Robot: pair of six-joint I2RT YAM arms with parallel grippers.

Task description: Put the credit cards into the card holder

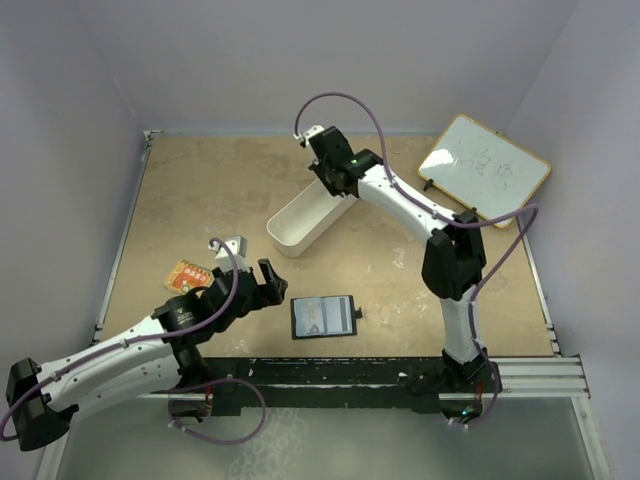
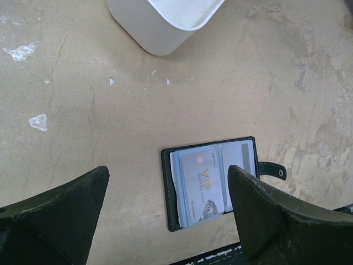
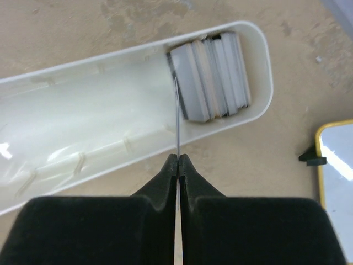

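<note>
The card holder [image 1: 323,316] lies open near the front edge, its clear sleeves facing up. In the left wrist view, a card marked VIP [image 2: 201,185] shows in the holder. Wide apart and empty are the fingers of my left gripper [image 1: 270,284], left of the holder and above the table. My right gripper is shut on a thin card [image 3: 177,118], seen edge-on, over the long white bin [image 3: 71,118]. Several credit cards [image 3: 212,77] lean in a stack at the bin's far end, just beyond the held card.
A framed whiteboard [image 1: 485,168] stands at the back right. An orange item [image 1: 188,276] lies behind the left arm. Bare table [image 1: 430,300] stretches to the right of the holder, and a dark rail [image 1: 320,372] runs along the front.
</note>
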